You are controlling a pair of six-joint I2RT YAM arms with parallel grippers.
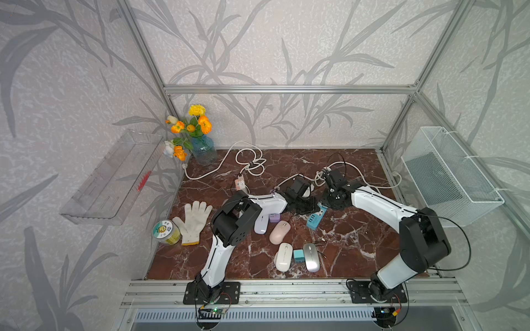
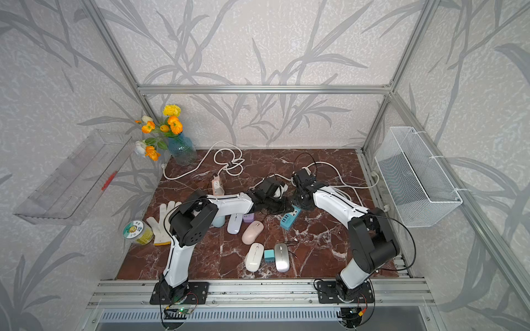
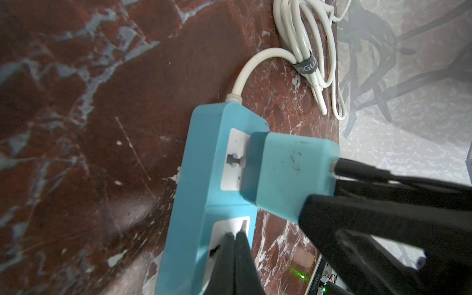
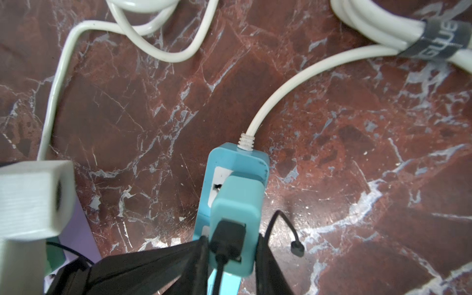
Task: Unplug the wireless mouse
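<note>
A light blue power strip [image 1: 313, 219] lies mid-table, with a teal cube adapter [image 3: 296, 177] on its upper socket and a black plug and cable in the adapter's end. My right gripper has its fingers around this adapter, seen in both wrist views; whether they are tight on it is unclear. My left gripper is shut at the strip's lower section, nothing seen between its fingers. Which item is the wireless mouse's plug is unclear; several mice, such as a white one [image 1: 284, 257], a pink one [image 1: 280, 232] and a silver one [image 1: 311, 257], lie in front.
A glove [image 1: 192, 220], a jar [image 1: 166, 231] and a flower vase [image 1: 203, 150] are at the left. White cables run along the back. A wire basket [image 1: 450, 176] is at the right wall. The table's right front is clear.
</note>
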